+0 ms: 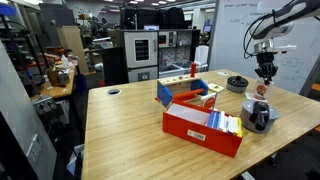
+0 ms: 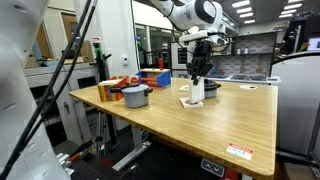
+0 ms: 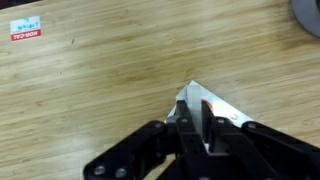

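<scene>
My gripper is shut on a thin white item (image 3: 194,97), which looks like paper or cloth. A separate flat white card lies on the table beneath the fingers in the wrist view. Exterior view 2 has the gripper (image 2: 195,80) pointing down over the table, with the tall white item (image 2: 196,91) hanging below it and the flat white card on the tabletop. In exterior view 1 a white piece (image 1: 261,89) with a round orange-red print shows just below the gripper (image 1: 267,81).
A grey pot (image 1: 258,115) stands at the near table edge, and a dark pot (image 1: 237,82) further back. A red box (image 1: 205,132) and a blue rack (image 1: 180,88) occupy the middle. A red-and-white label (image 2: 239,151) lies on otherwise clear wood.
</scene>
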